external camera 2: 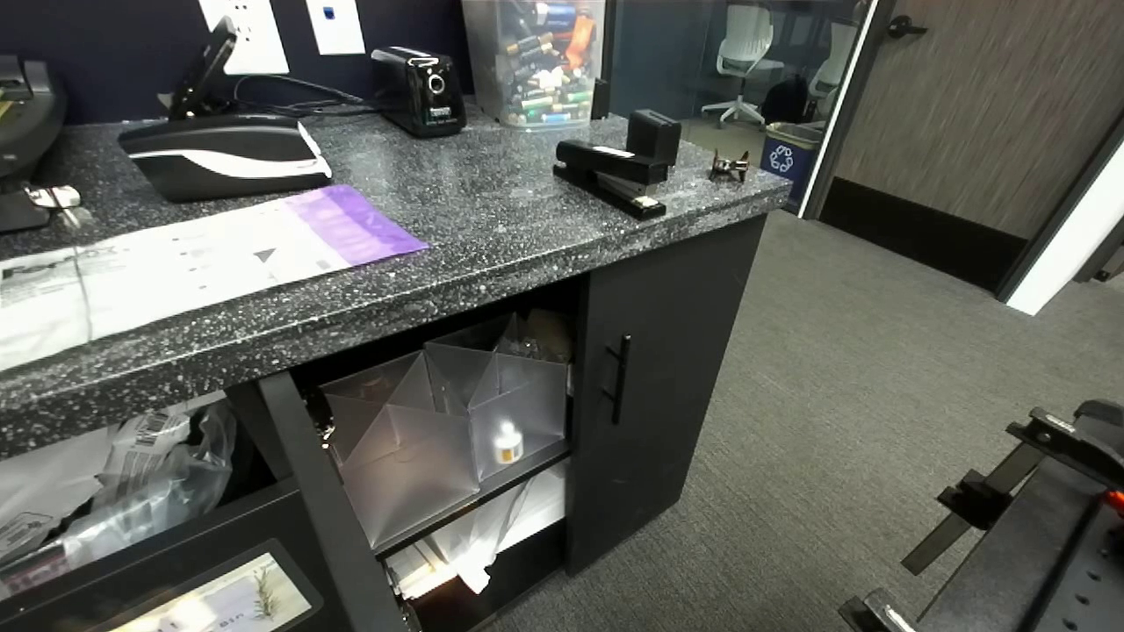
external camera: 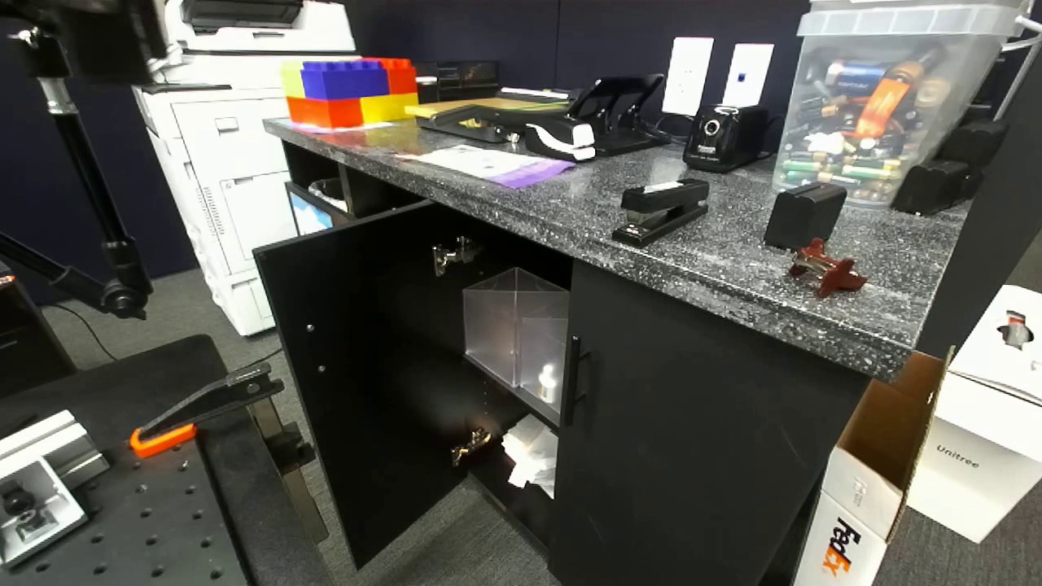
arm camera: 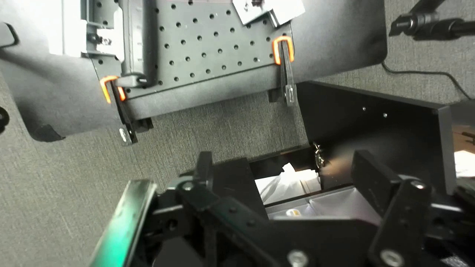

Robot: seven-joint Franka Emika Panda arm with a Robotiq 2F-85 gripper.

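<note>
My gripper stands open in the wrist view, its two black fingers [arm camera: 204, 168] wide apart with nothing held between them. Behind it shows the black cabinet, whose left door [external camera: 361, 381] is swung open. On the upper shelf sits a clear divided bin [external camera 2: 411, 463] with a small white bottle [external camera 2: 507, 443] in it. White papers or bags [external camera: 532, 452] lie on the lower shelf. The right door [external camera: 684, 420], with a bar handle [external camera 2: 621, 379], is closed. In exterior view 1, only a dark blurred shape [external camera: 107, 39], perhaps part of my arm, shows at top left.
Along the speckled counter [external camera: 733, 264] are a black stapler [external camera: 662, 209], a red-brown star-shaped piece [external camera: 827, 269], a battery tub [external camera: 879, 117] and toy bricks [external camera: 342, 88]. Orange-tipped clamps [arm camera: 285, 58] jut from the perforated workbench [arm camera: 213, 53]. Carpet separates bench and cabinet.
</note>
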